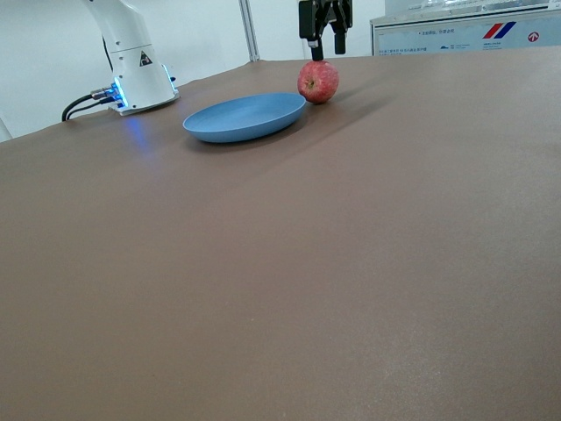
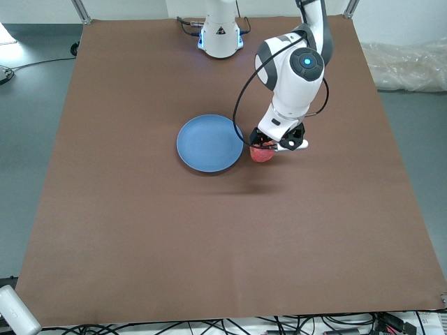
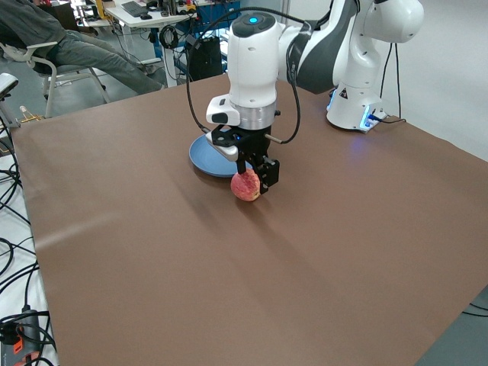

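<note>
A red apple (image 2: 262,155) (image 1: 317,83) (image 3: 245,187) rests on the brown table beside a blue plate (image 2: 209,143) (image 1: 244,117) (image 3: 204,157), which is empty. The black gripper (image 1: 328,46) (image 3: 254,174) is low over the apple, its fingers open in the top view; one finger reaches down to the apple's top edge, the other hangs higher beside it. In the left view the arm's wrist covers most of the fingers and part of the apple.
The brown table (image 2: 230,244) is otherwise clear in front. The arm's white base (image 2: 220,38) stands at the back. Cables and equipment lie along the table's edge, and a seated person is beyond it in the right view.
</note>
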